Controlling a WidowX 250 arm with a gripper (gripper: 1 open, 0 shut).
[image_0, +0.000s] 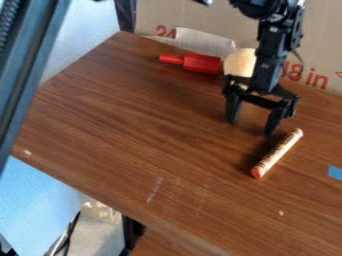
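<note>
My black gripper hangs low over the wooden table at the right, fingers spread and pointing down, with nothing seen between them. Just in front of it and to the right, an orange-and-white marker-like stick lies diagonally on the table, apart from the fingers.
A red roller lies at the back beside a whitish item. A pale round object sits behind my gripper against cardboard. A blue tape piece is at the right. The table's left and centre are clear.
</note>
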